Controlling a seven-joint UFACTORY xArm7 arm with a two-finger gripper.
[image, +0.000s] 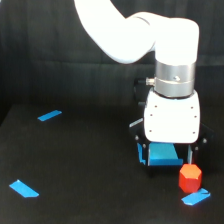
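Note:
My white gripper (168, 140) points down at the right of the table, right over a blue block or box (162, 156). The hand hides the upper part of this blue thing, and dark gripper parts show at either side against the black background. Whether the fingers touch the blue thing, or how far apart they stand, is not clear. A red six-sided block (190, 178) sits in front and to the right, close to the blue thing and outside the hand.
Blue tape strips lie on the black table: one at the back left (49, 115), one at the front left (24, 188) and one beside the red block (195, 197). The table's left and middle are clear. A dark curtain hangs behind.

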